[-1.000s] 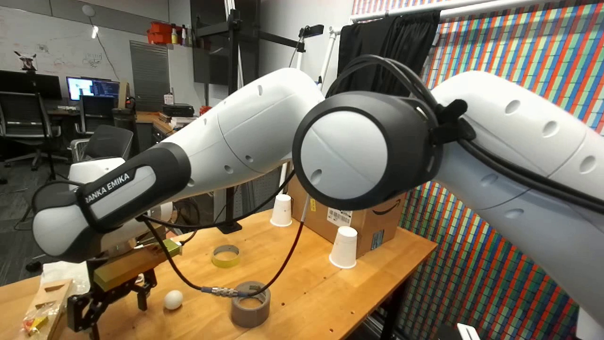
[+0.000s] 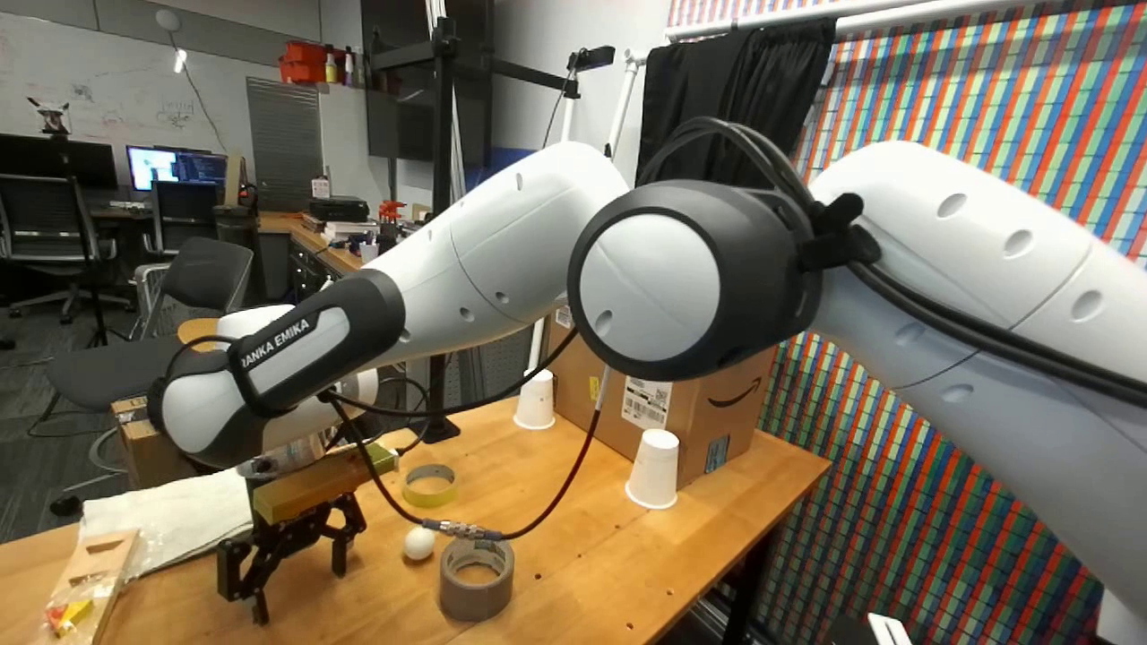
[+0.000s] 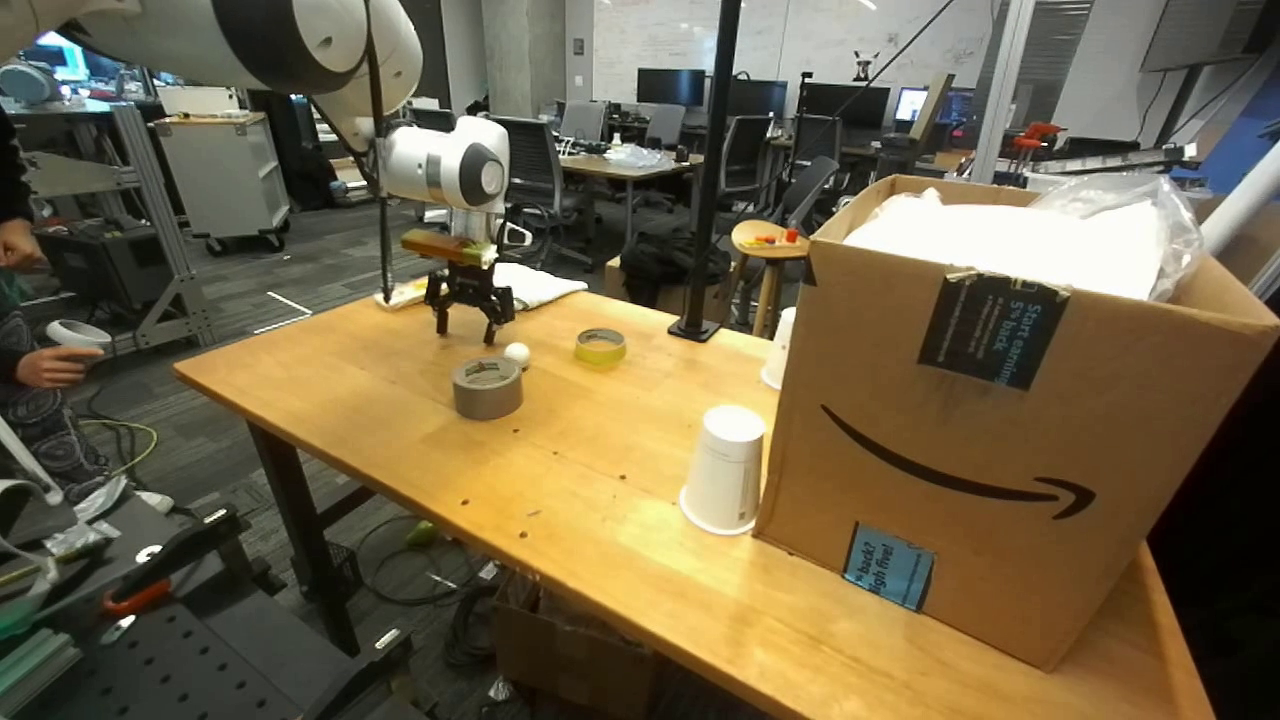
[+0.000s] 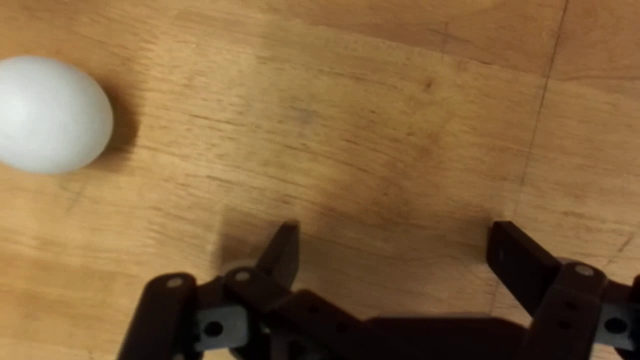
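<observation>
My gripper stands open low above the wooden table, its two black fingers wide apart and only bare wood visible between them. A white ball [image 4: 51, 114] lies on the table outside the fingers, off to the upper left in the wrist view. From exterior view 1 the same ball [image 2: 418, 543] sits to the right of the gripper [image 2: 301, 591], close by the grey tape roll [image 2: 476, 580]. In exterior view 2 the gripper [image 3: 468, 334] is just behind and left of the ball [image 3: 517, 354].
A yellow tape roll [image 2: 430, 487] lies farther back. Two upturned white cups [image 2: 652, 469] stand near a large cardboard box [image 3: 960, 456]. Beyond the gripper lie a white cloth [image 3: 536, 286] and a wooden piece [image 2: 99, 559]. Mid-table toward the front edge is clear.
The ball has moved right in exterior view 1, now near the grey tape roll. My arm and gripper have also shifted right, with the ball still apart from the fingers.
</observation>
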